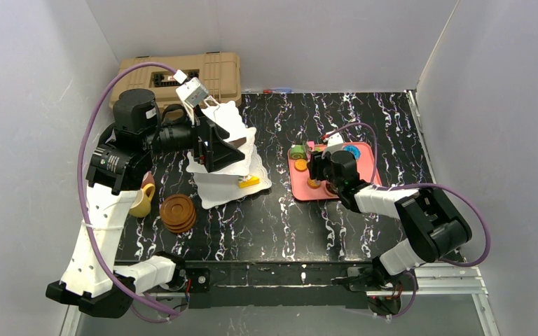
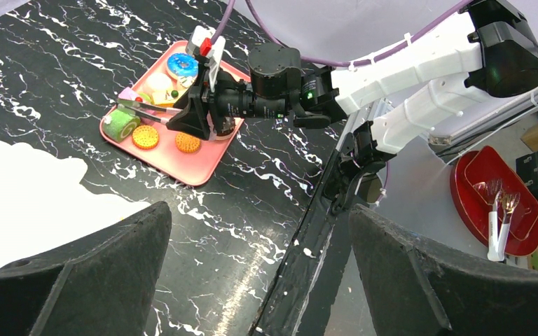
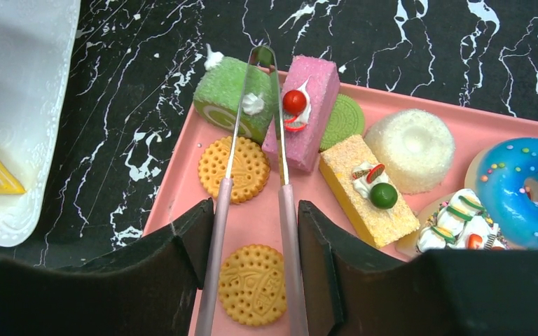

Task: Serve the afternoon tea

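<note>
My right gripper is over the pink tray, part open around the handles of pink-handled tongs. The tong tips are over the green roll cake and pink cake; contact is unclear. A yellow cake, white cake, blue donut and cookies share the tray. My left gripper stands open over the white tiered plates, where a yellow cake slice lies.
A yellow mug and stacked brown coasters stand at left. A tan case is at the back. Bare marble lies in front of the tray.
</note>
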